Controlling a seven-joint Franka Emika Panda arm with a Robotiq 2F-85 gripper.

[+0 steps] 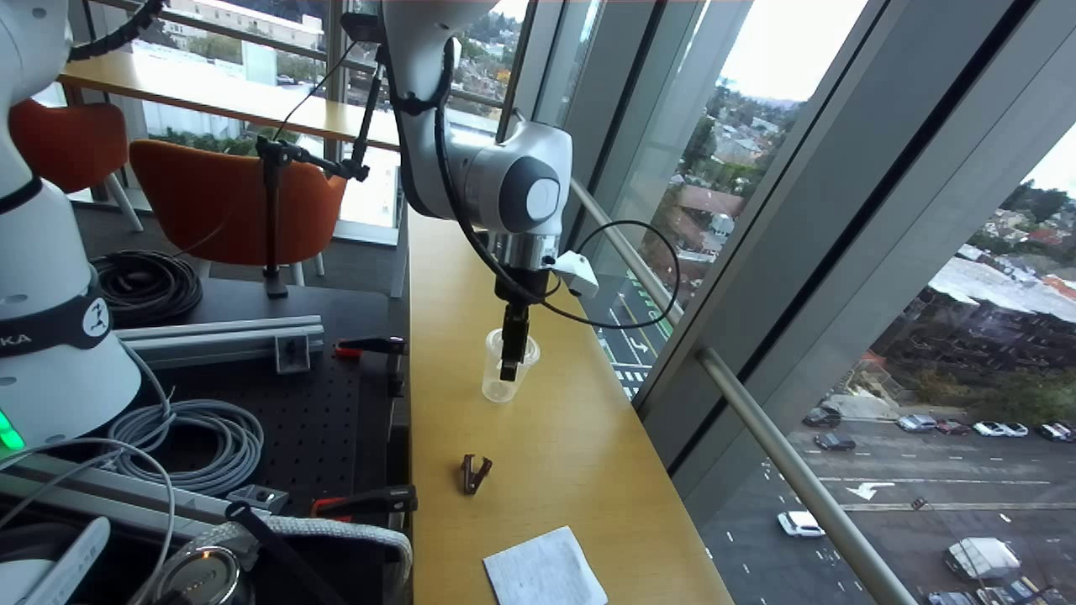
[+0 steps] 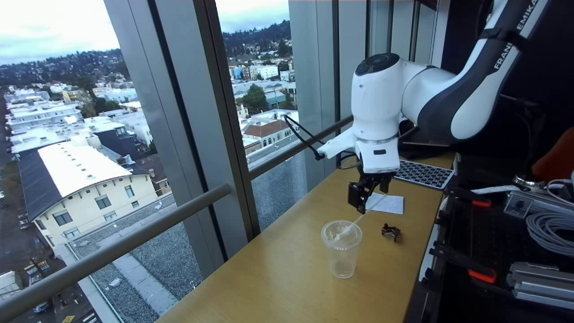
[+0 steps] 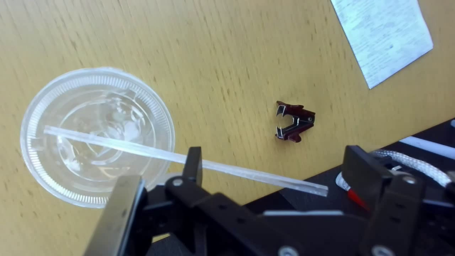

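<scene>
A clear plastic cup with a lid stands upright on the wooden table. Out of its lid a pale, clear straw sticks up at a slant, leaning towards my gripper. The fingers are open wide and not closed on anything. In the wrist view the straw crosses behind one finger, and its free end shows between the two fingers; whether they touch cannot be told. A dark red staple remover rests on the table beside the cup. In exterior view 1 my gripper partly covers the cup.
A white folded cloth or paper lies on the table beyond the staple remover. Window rails run along one side. A black bench with clamps and coiled cable borders the other. Bare table surrounds the cup.
</scene>
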